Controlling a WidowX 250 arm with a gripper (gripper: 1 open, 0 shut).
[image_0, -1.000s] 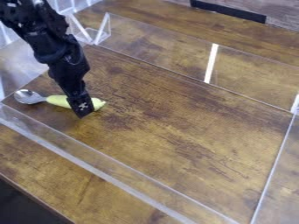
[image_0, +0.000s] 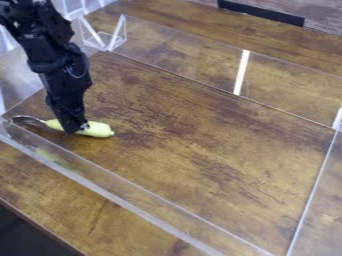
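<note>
My black gripper (image_0: 76, 122) is down at the left of the wooden surface, its fingertips at a pale yellow-green elongated object (image_0: 98, 130) that lies near the clear wall. A silver spoon (image_0: 23, 120) bowl forms that object's left end, partly hidden against the clear wall. The fingers look close together; whether anything is between them is hard to see.
Clear plastic walls (image_0: 160, 213) border the work area at the front, back and sides, with white tape on the back one. The middle and right of the wooden surface (image_0: 221, 150) are bare. A dark bar (image_0: 262, 13) lies at the back.
My gripper has moved a little toward the front left, and the yellow-green object has shifted the same way, nearer the front clear wall.
</note>
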